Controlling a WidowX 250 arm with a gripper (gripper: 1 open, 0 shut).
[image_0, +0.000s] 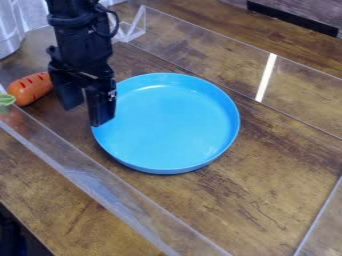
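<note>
A black robot gripper (83, 95) reaches down from the top left to the left rim of a round blue plate (166, 122) on the wooden table. An orange toy carrot (30, 88) with a green top lies left of the gripper, near it. The fingertips are dark against one another, and I cannot tell whether they are open or shut or whether anything is between them.
Clear plastic strips or edges run along the left and right of the table (241, 210). A whitish container (7, 25) stands at the top left corner. The wood to the right of the plate is bare.
</note>
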